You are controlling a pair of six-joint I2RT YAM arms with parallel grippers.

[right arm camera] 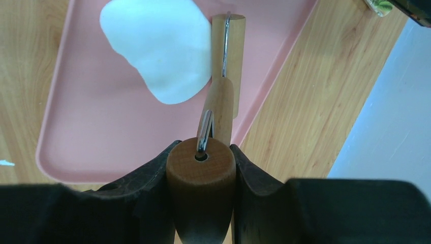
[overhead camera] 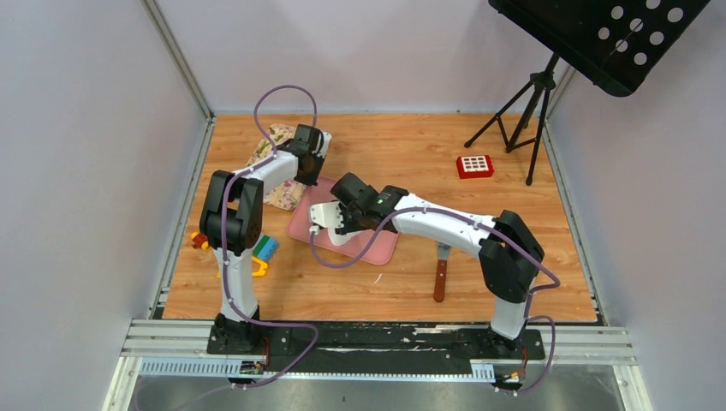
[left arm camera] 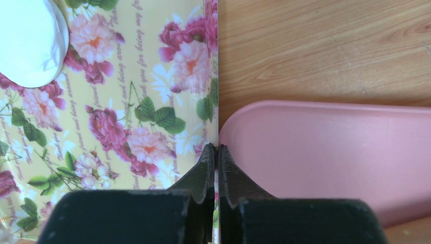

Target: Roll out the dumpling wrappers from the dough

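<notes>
A flattened white dough piece (right arm camera: 155, 48) lies on the pink tray (right arm camera: 96, 117), beside wooden rollers (right arm camera: 228, 46) with metal rods. My right gripper is over the tray, its fingers closed round a round wooden handle (right arm camera: 201, 188) of the rolling tool. My left gripper is shut, nothing visible between its fingers, over the edge of the floral mat (left arm camera: 122, 132) beside the tray. A round white wrapper stack (left arm camera: 28, 38) lies on that mat.
A spatula (overhead camera: 440, 278) lies right of the tray, a red box (overhead camera: 475, 167) farther back. Toy blocks (overhead camera: 265, 248) lie beside the left arm. A black stand (overhead camera: 539, 86) occupies the back right; table around the red box is clear.
</notes>
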